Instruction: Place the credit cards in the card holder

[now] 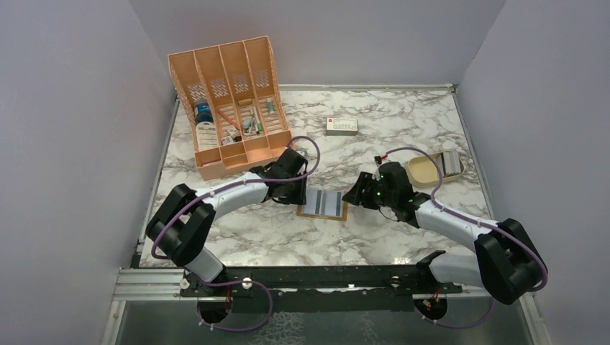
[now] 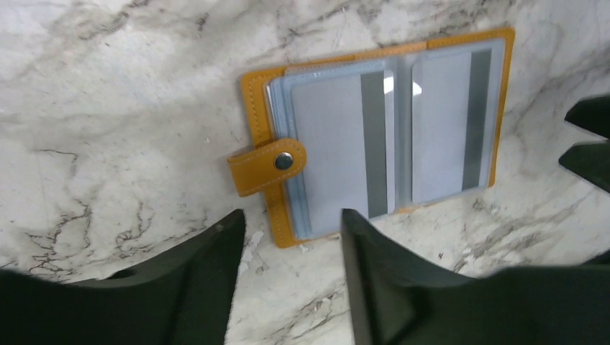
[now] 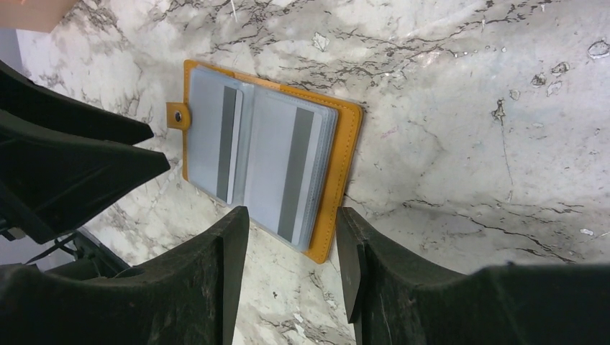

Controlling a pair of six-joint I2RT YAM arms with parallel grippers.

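Note:
The card holder [image 1: 321,204] lies spread flat on the marble table, tan leather with clear sleeves at its middle. Grey-striped white cards or inserts [image 2: 327,118] show through the sleeves on both halves. In the left wrist view its snap tab [image 2: 266,167] sticks out at the left edge. My left gripper hangs by the holder's left side, part open and empty. On the other side my right gripper stands part open over the holder's right edge [image 3: 338,180], and nothing is visibly pinched between its fingers.
An upright peach organizer [image 1: 237,151] with stationery fills the back left. A small white box [image 1: 342,126] sits at the back. At the right is a beige basket [image 1: 423,172] holding grey, card-like items [image 1: 452,162]. Bare marble lies in front of the holder.

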